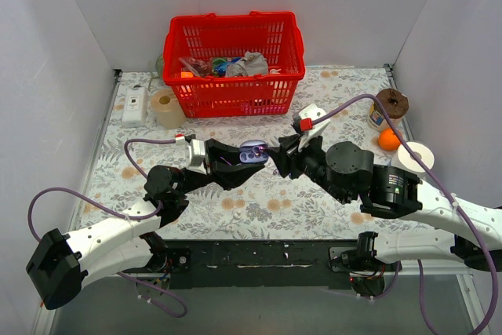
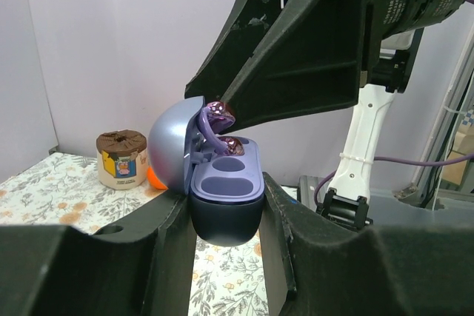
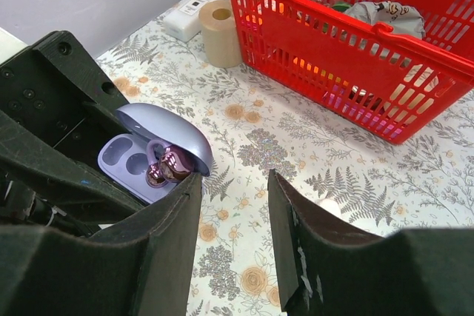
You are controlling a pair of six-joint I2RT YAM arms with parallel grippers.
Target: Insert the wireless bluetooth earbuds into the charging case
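Observation:
The lilac charging case has its lid up and is gripped by my left gripper, whose fingers stand on both sides of it. A glossy dark red and purple clip-shaped earbud sticks up at one end of the case, against the lid side. Two wells at the other end are empty in both wrist views. My right gripper is open, with a gap between its fingertips. Its left fingertip is right beside the earbud; I cannot tell whether they touch. The second earbud cannot be made out.
A red basket with several items stands at the back. A tape roll and white power strip lie to its left. An orange and a paper-roll tub are at the right. The tabletop below the grippers is clear.

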